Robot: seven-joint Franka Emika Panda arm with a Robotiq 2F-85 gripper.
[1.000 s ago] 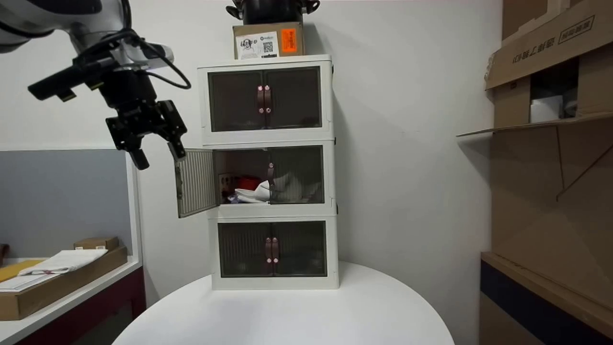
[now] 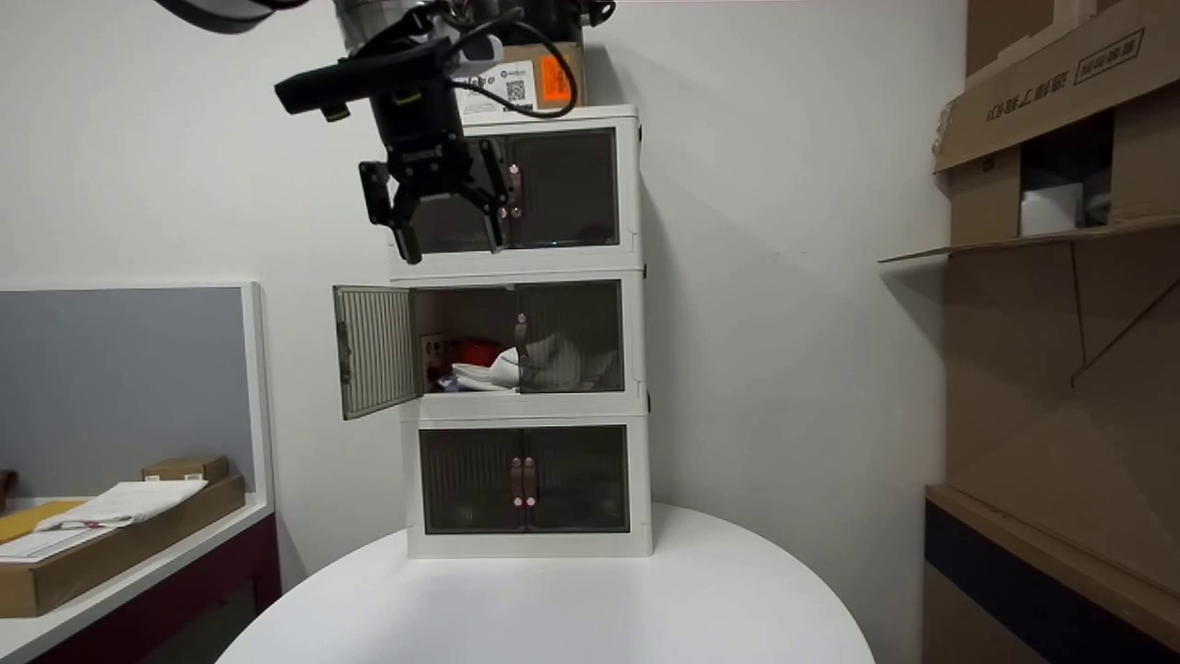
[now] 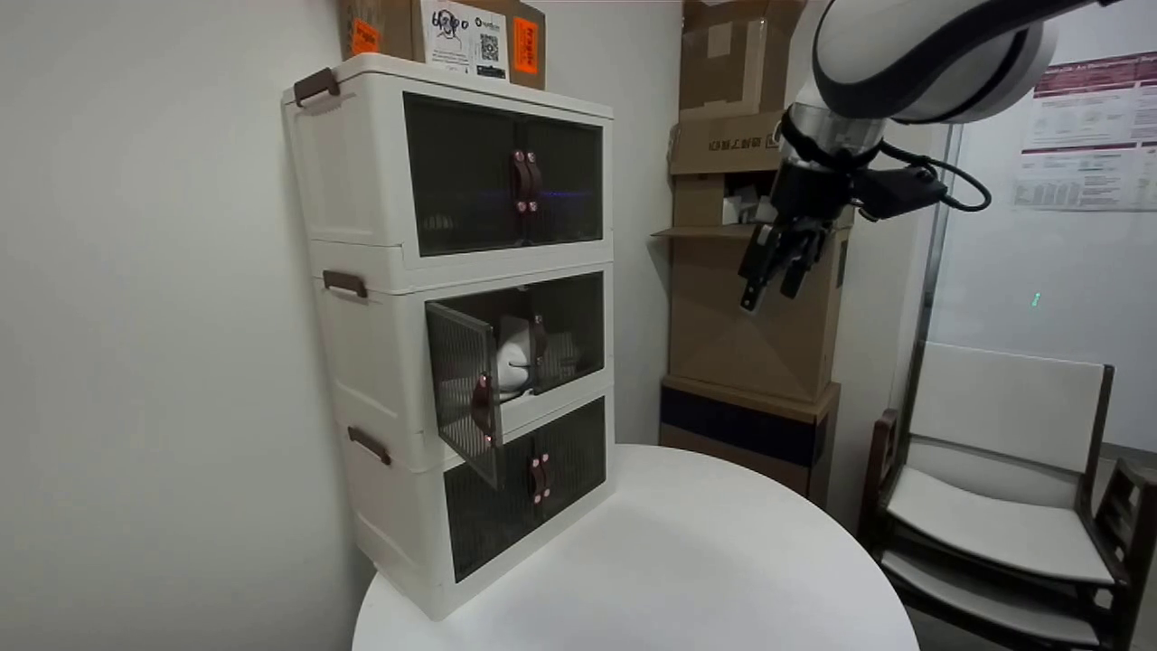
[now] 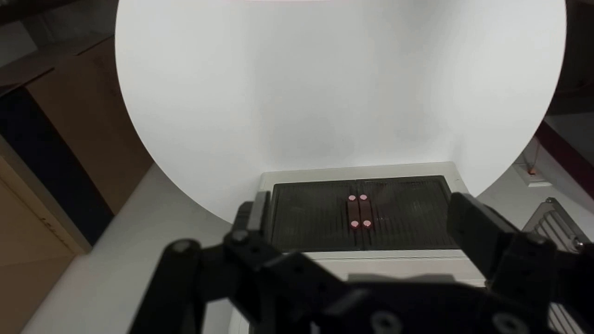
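Observation:
A white three-tier cabinet (image 2: 638, 337) with dark ribbed doors stands on the round white table. Its middle tier has the left door (image 2: 378, 352) swung wide open; the right door (image 2: 586, 337) is closed. White cloth-like items (image 2: 487, 372) and something red (image 2: 478, 352) show inside. The top and bottom tiers have both doors closed. My gripper (image 2: 451, 253) hangs in the air, above the middle tier's height in exterior view 1 and well clear of the cabinet in exterior view 2. In the wrist view its fingers (image 4: 473, 234) stand wide apart, nothing between them.
The white table (image 3: 694, 553) is bare in front of the cabinet. Cardboard boxes (image 3: 748, 315) are stacked behind, and a chair (image 3: 998, 521) stands at the right. Another box (image 3: 531, 43) rests on the cabinet. The open door juts outward.
In exterior view 1, my arm and gripper have moved right and up, from left of the open door to overlapping the top tier. The door positions look the same.

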